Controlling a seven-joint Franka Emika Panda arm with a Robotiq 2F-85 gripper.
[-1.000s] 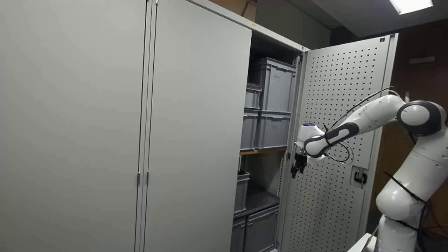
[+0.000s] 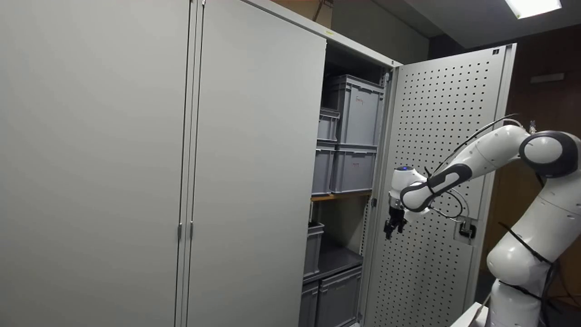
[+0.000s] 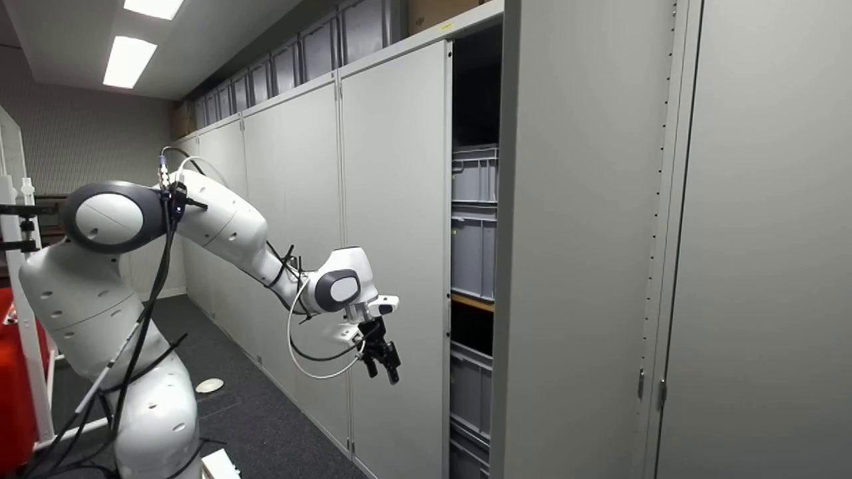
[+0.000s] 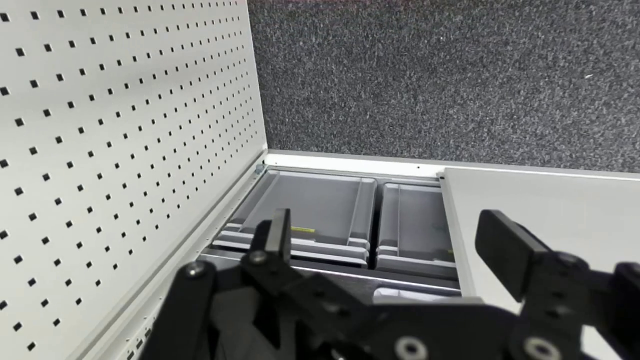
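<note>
My gripper is open in the wrist view, its two black fingers wide apart with nothing between them. In exterior view 1 the same gripper (image 2: 395, 229) hangs pointing down, in front of the open perforated cabinet door (image 2: 435, 120). That door's perforated side (image 4: 120, 108) fills the left of the wrist view. Exterior view 2 shows the gripper (image 3: 383, 363) in the air, to the left of the cabinet opening. Beside the opening the other door (image 2: 261, 163) is closed. Whether the fingers touch anything cannot be told from outside, but none shows at them.
Grey bins (image 2: 354, 169) stand stacked on the cabinet's upper shelf, with more bins (image 4: 318, 204) at the bottom. A black latch handle (image 2: 466, 231) sits on the open door. Dark carpet (image 4: 444, 78) lies clear in front.
My gripper and forearm have shifted slightly right and down in exterior view 1, away from the cabinet opening. The doors and bins have stayed put.
</note>
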